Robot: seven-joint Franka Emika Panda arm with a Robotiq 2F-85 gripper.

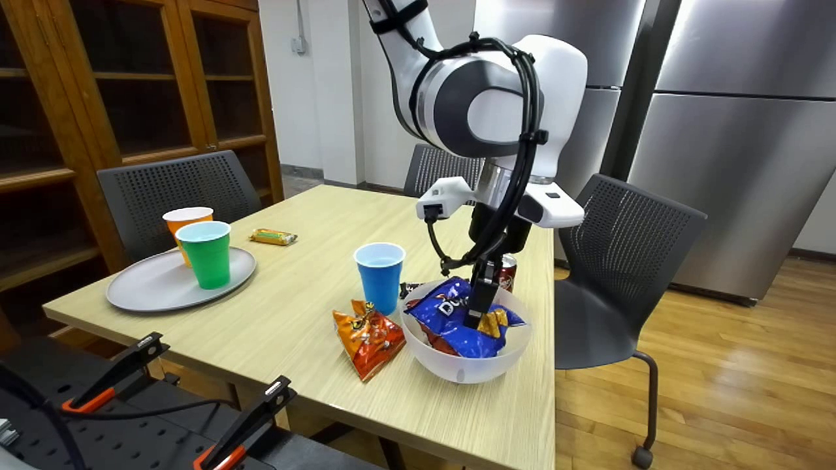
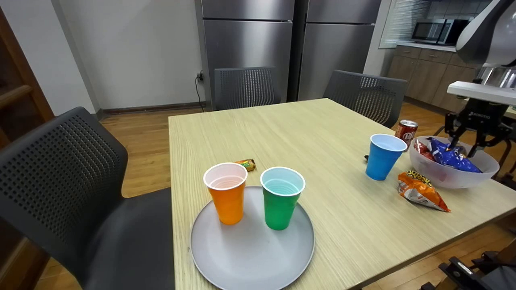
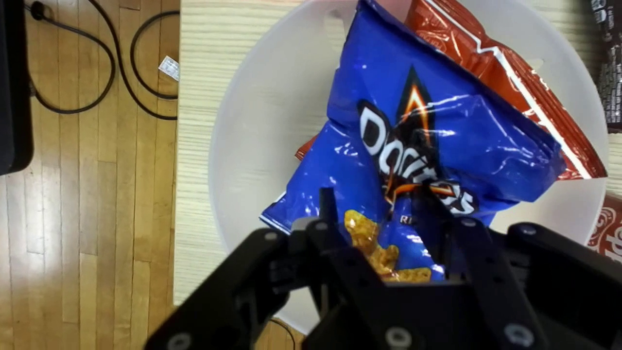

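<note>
A blue Doritos bag [image 3: 466, 134] lies in a translucent white bowl [image 3: 250, 122], on top of a red bag [image 3: 513, 81]. My gripper is low over the bowl, pointing down. Its black fingers [image 3: 328, 207] are apart, with part of the blue bag in the gap, where the foil is creased. In exterior view 2 the gripper [image 2: 462, 150] reaches down to the blue bag [image 2: 450, 155] inside the bowl [image 2: 450, 179]. Whether both fingers press on the foil is hard to see.
Left of the bowl lie an orange snack bag [image 1: 368, 341] and a blue cup [image 1: 381, 278]. A soda can [image 1: 507, 273] stands just behind it. Farther off are a grey plate [image 1: 141, 286] with orange and green cups, and a small wrapped bar [image 1: 272, 236]. The table's middle is clear.
</note>
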